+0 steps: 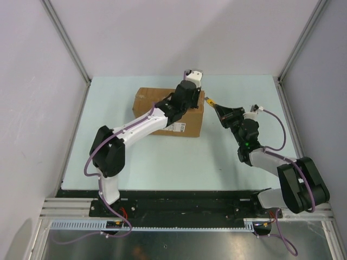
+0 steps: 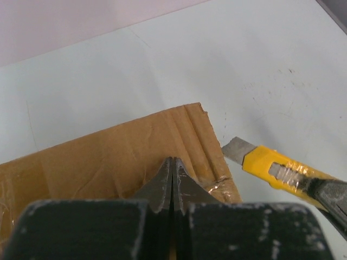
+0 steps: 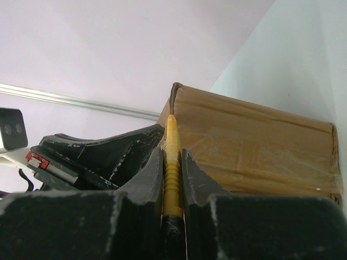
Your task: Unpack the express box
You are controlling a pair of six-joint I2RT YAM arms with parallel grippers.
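A brown cardboard box [image 1: 152,100] lies on the white table with a label on its near side. My left gripper is shut over its top near the right end, nothing seen between the fingers. My right gripper is shut on a yellow box cutter [image 2: 268,165], held just to the right of the box's end. The cutter's blade points at the box's edge, apparently a little apart from it in the left wrist view.
The table [image 1: 227,162] is clear in front of the box and to its left. Pale walls and metal rails border the work area.
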